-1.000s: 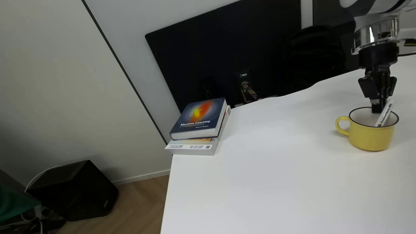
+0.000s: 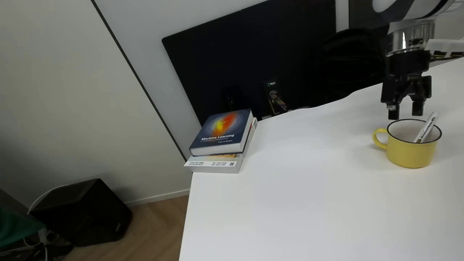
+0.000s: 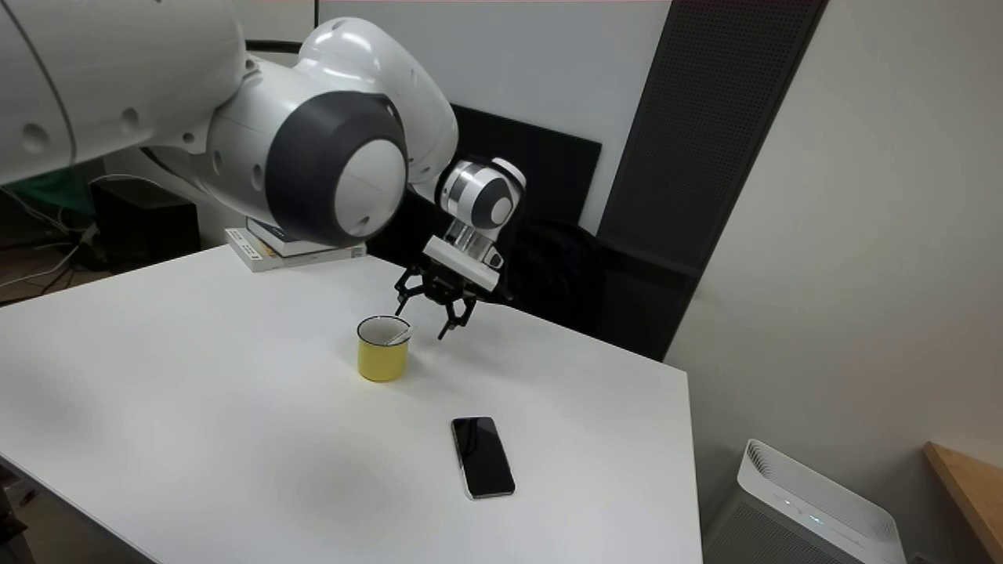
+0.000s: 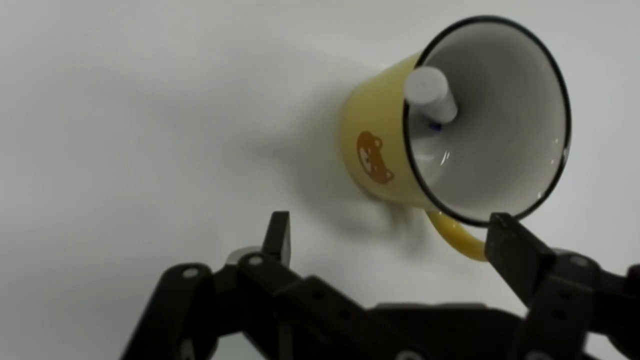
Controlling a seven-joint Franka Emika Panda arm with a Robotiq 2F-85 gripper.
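Observation:
A yellow mug [image 2: 410, 153] with a dark rim stands upright on the white table, its handle pointing left in exterior view 1. A white marker [image 2: 426, 127] leans inside the mug against its rim, one end poking out above. My gripper [image 2: 405, 114] is open, with nothing between its fingers, just behind and above the mug. From the other side, exterior view 2 has the gripper [image 3: 421, 324] up and to the right of the mug [image 3: 382, 360]. In the wrist view, the mug [image 4: 378, 135] lies beyond the spread fingertips, with the marker's end [image 4: 427, 87] at its rim.
A black phone [image 3: 483, 457] lies flat on the table in front of the mug. Two stacked books [image 2: 222, 132] sit at the table's far corner. Much of the white tabletop [image 2: 304, 195] is bare.
My gripper has moved left and slightly up from the marker, and its fingers now look spread apart. The mug has shifted very slightly left, the marker still inside.

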